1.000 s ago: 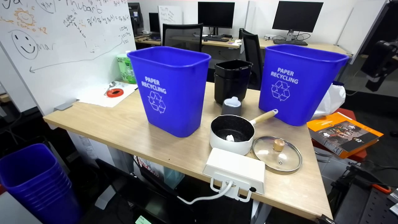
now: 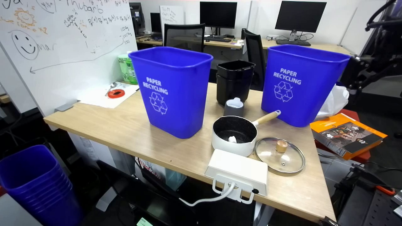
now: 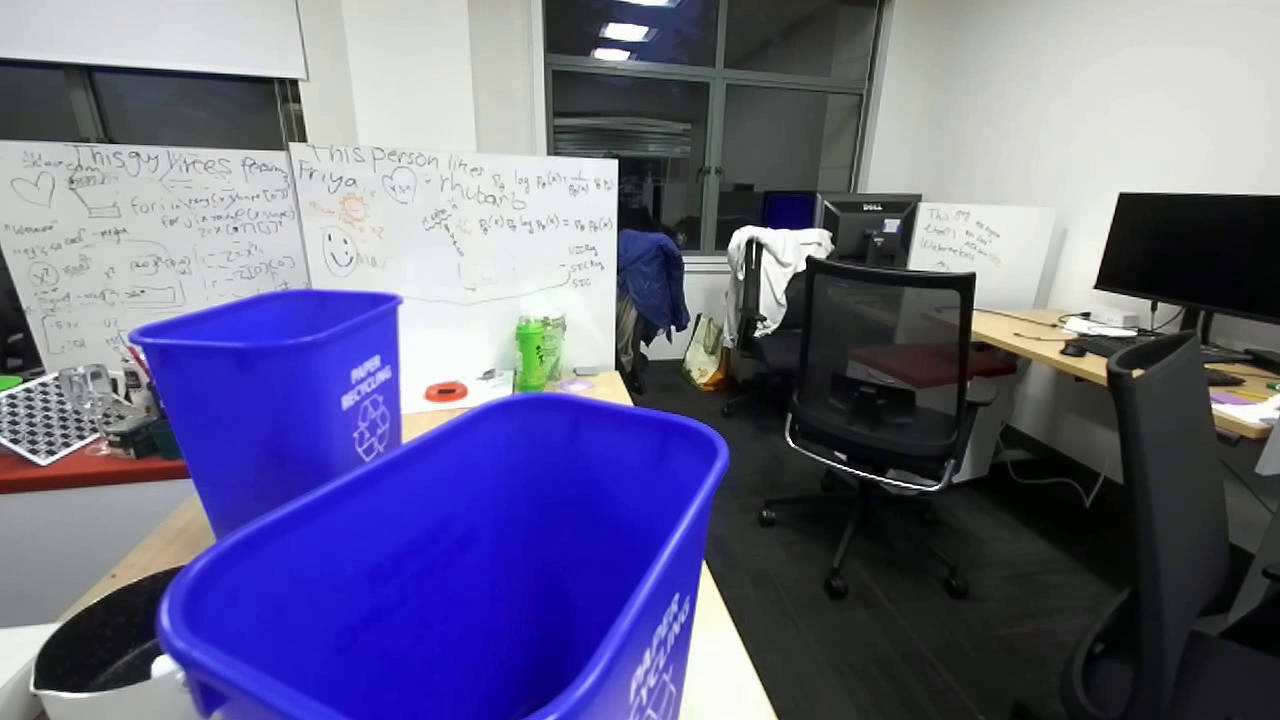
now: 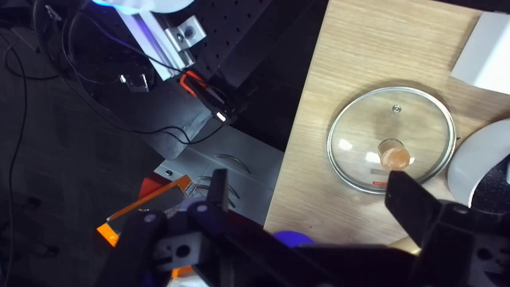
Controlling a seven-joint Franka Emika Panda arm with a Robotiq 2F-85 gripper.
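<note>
My gripper is open, its fingers wide apart with nothing between them. In the wrist view it hangs above the table's right edge, and the glass lid (image 4: 363, 129) lies flat beyond the right finger. The lid's wooden knob (image 2: 281, 146) points up. Beside the lid stands a white pot (image 2: 230, 147) with a dark inside and a wooden handle (image 2: 268, 117); a small white object (image 2: 232, 139) lies in it. In exterior view 1 the dark arm (image 2: 373, 69) reaches in from the right, next to the right-hand blue bin (image 2: 301, 86).
Another blue bin (image 2: 173, 94) stands mid-table. A black bin (image 2: 235, 81) and a grey container (image 2: 234, 108) are behind the pot. A white box (image 2: 239, 167) with a cable sits at the front edge. An orange box (image 2: 346, 133) lies off the table's right side. The table's left part is mostly clear.
In exterior view 1 the arm has come further into view from the right, moving left and lower toward the right-hand blue bin. The objects on the table have not moved.
</note>
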